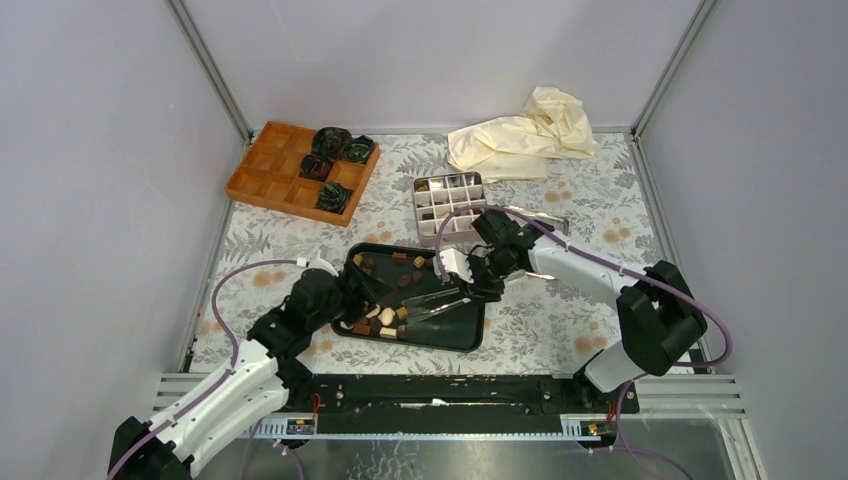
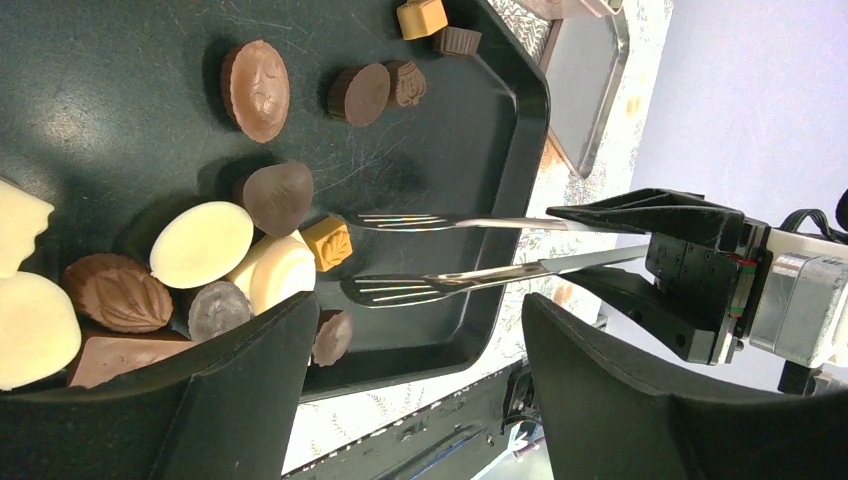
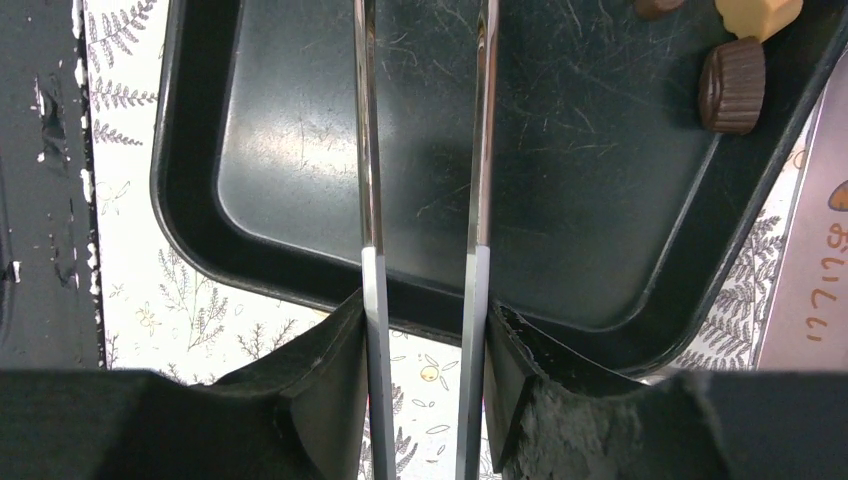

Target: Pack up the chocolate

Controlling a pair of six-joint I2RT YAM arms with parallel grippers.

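Observation:
My right gripper [image 1: 472, 284] holds metal tongs [image 2: 480, 275], whose two slotted arms stand apart over the black tray [image 1: 458, 346]. Nothing shows between the tong tips; a small caramel-coloured piece [image 2: 328, 243] lies just beyond them. Brown, white and caramel chocolates crowd the tray's left side, among them a white oval [image 2: 202, 243] and a ridged brown oval [image 2: 256, 90]. Over the tray's left part, my left gripper stands open and appears empty. Behind the tray is a divided box [image 1: 448, 210] with pale compartments, a few holding pieces.
A wooden compartment tray [image 1: 262, 187] with several dark crinkled items stands at the back left. Cream cloth [image 1: 520, 135] lies at the back right. The right arm partly covers a metallic tray [image 1: 545, 220] beside the box. Patterned table is clear at right.

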